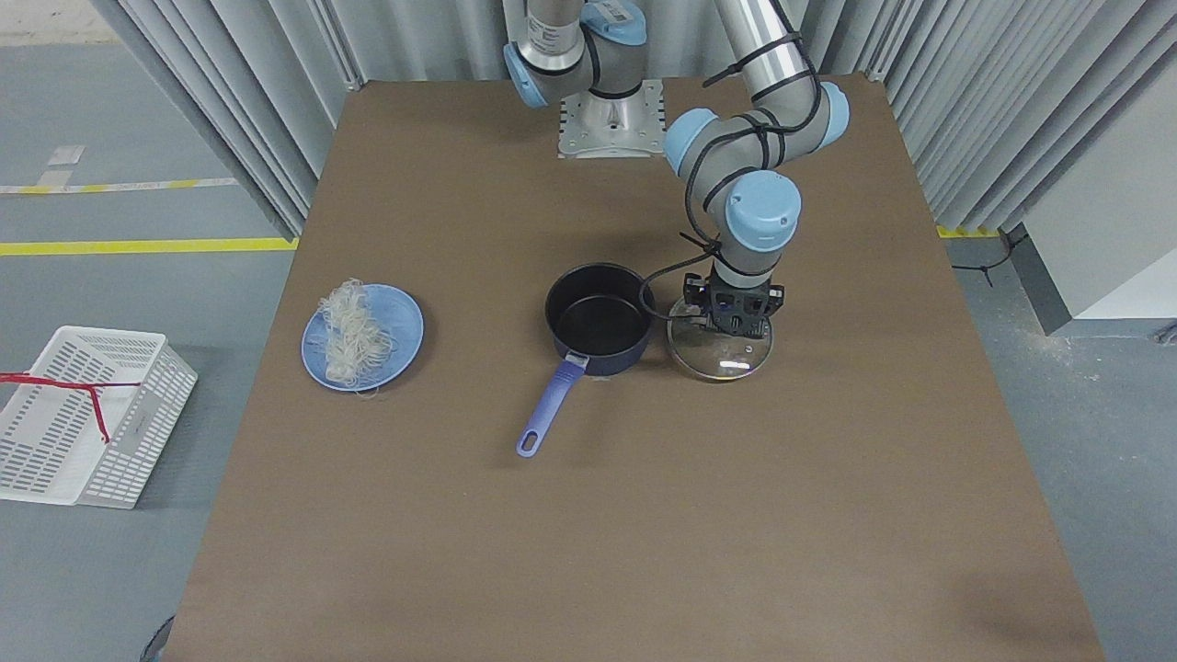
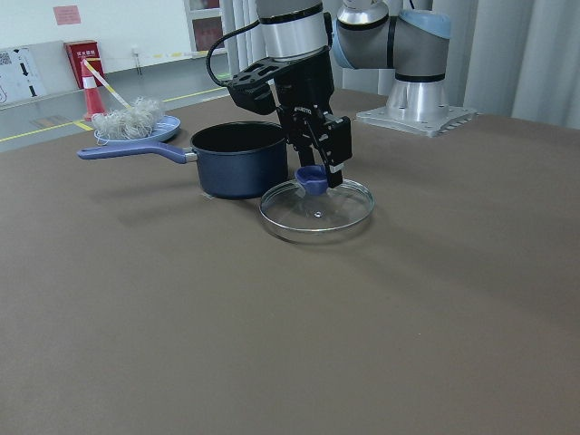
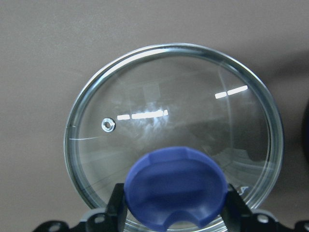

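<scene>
My gripper (image 2: 317, 163) is shut on the blue knob (image 3: 175, 188) of the glass lid (image 1: 719, 355), which sits at or very near the tabletop, just to the right of the pot in the front view. The dark blue pot (image 1: 599, 310) is uncovered, its interior empty, with its lilac handle (image 1: 549, 403) pointing toward the near edge. In the wrist view the whole lid lies below the fingers, the knob between them.
A blue plate (image 1: 403, 331) with a tangle of white strands (image 1: 353, 336) lies left of the pot. A white basket (image 1: 132, 441) is on the floor at left. The front of the brown table (image 1: 629, 530) is clear.
</scene>
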